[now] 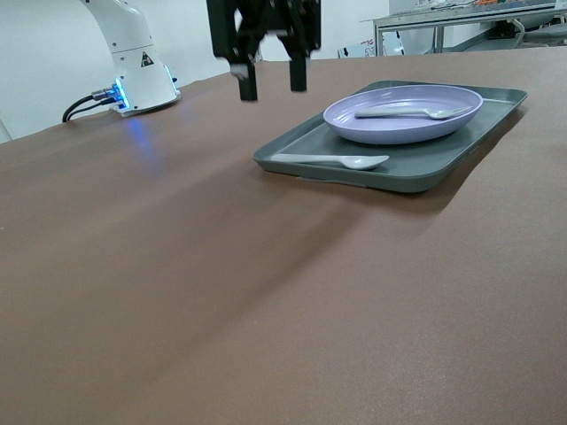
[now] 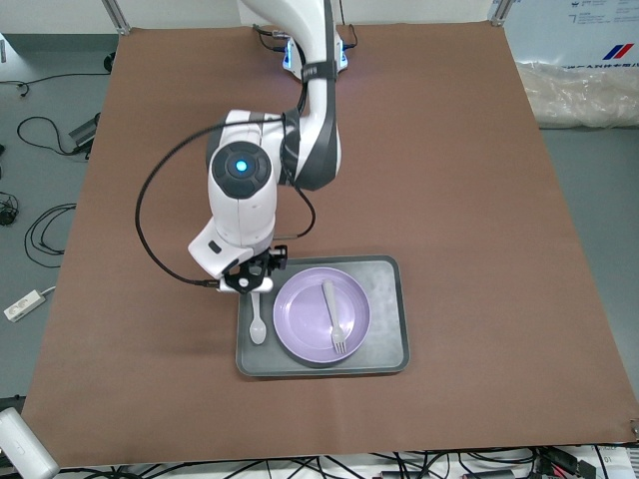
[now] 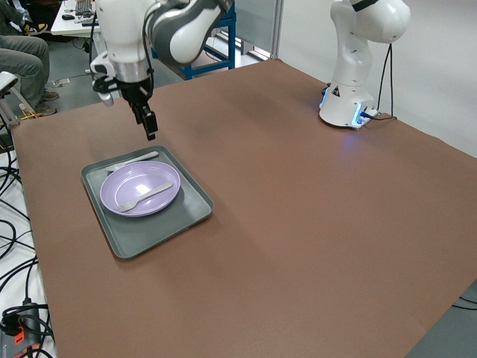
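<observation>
A grey tray lies on the brown table holding a purple plate, with a white fork across the plate and a white spoon left of it on the tray. My gripper hangs above table height beside the tray, near the spoon side; in the top view its two black fingers stand apart with nothing between them. In the right view it sits beyond the tray's far edge, and in the left view the arm hides part of the spoon's handle.
The brown table is clear around the tray. A white cylindrical object shows at the lower left of the left view. Cables and a power strip lie outside the table.
</observation>
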